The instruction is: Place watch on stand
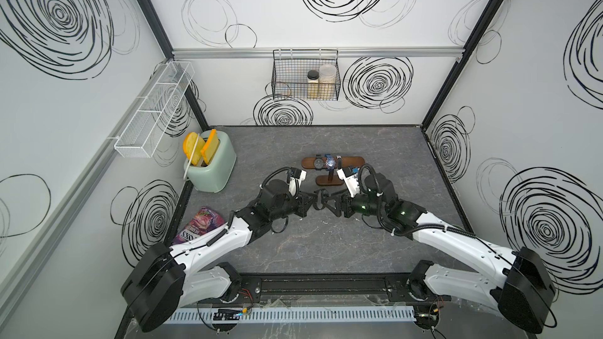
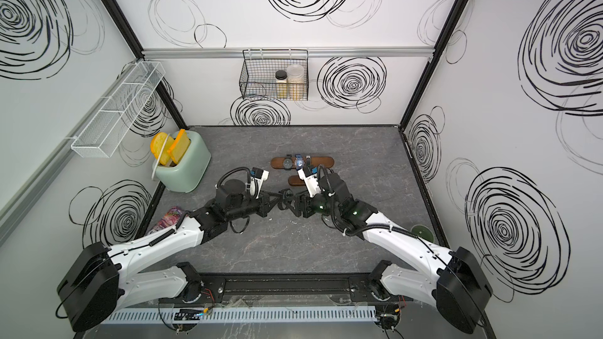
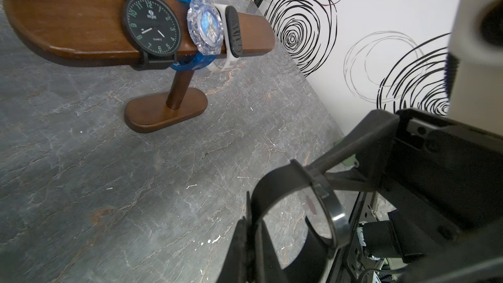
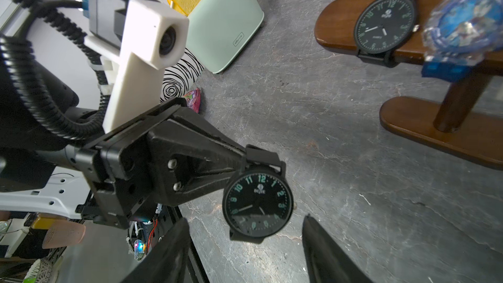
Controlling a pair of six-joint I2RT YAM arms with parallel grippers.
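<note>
A black watch (image 4: 257, 202), its strap forming a loop (image 3: 280, 180), hangs from my left gripper, which is shut on the strap between the arms at the table's centre. My right gripper is open, its fingertips facing the watch from close by; whether they touch it is unclear. Behind both, the wooden watch stand (image 3: 73, 21) holds a black watch (image 3: 152, 25), a blue watch (image 3: 204, 26) and a white-strapped band (image 3: 233, 31).
A mint container (image 1: 212, 175) with yellow items stands back left, a purple packet (image 1: 201, 223) left front. A wire basket (image 1: 289, 78) hangs on the back wall. The front middle of the table is clear.
</note>
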